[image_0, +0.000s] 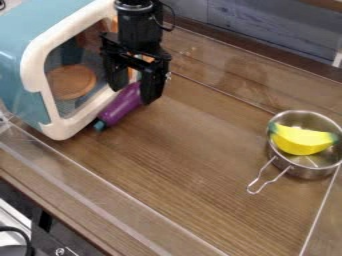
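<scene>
My black gripper (136, 80) hangs at the right side of the toy microwave (40, 62), fingers open, just above a purple eggplant (118, 112) that lies diagonally on the wooden counter beside the microwave's white frame. The fingers partly cover the eggplant's upper end. Inside the microwave is a round orange-brown disc (71, 82).
A metal pot (310, 166) holding a yellow banana-like toy (301, 139) sits at the right, its handle pointing toward the front. The middle and front of the counter (181, 185) are clear. A wall runs along the back.
</scene>
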